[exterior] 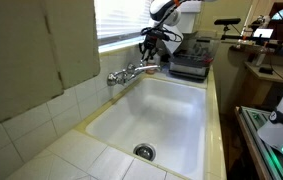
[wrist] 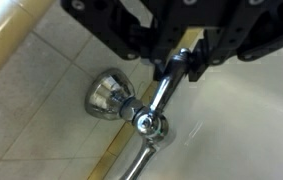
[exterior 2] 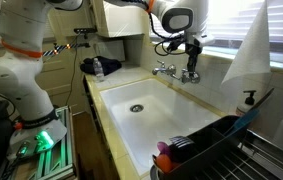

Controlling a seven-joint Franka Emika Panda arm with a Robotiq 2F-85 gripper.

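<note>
A chrome wall-mounted faucet (exterior: 131,73) stands over the back edge of the white sink. In the other exterior view, my gripper (exterior 2: 191,66) reaches down from above to the right-hand part of this faucet (exterior 2: 167,70). Close up, a chrome faucet lever (wrist: 165,94) runs from a round joint up between the dark fingers, and my gripper is shut on it. A round wall flange (wrist: 109,94) shows beside the joint. The fingers hide the lever's far end.
The sink basin (exterior 2: 146,125) is empty. A black dish rack (exterior 2: 216,145) with utensils borders it on one side, near a soap bottle (exterior 2: 245,104). Tiled wall (exterior: 66,110) rises close behind the faucet, with window blinds (exterior: 121,20) above.
</note>
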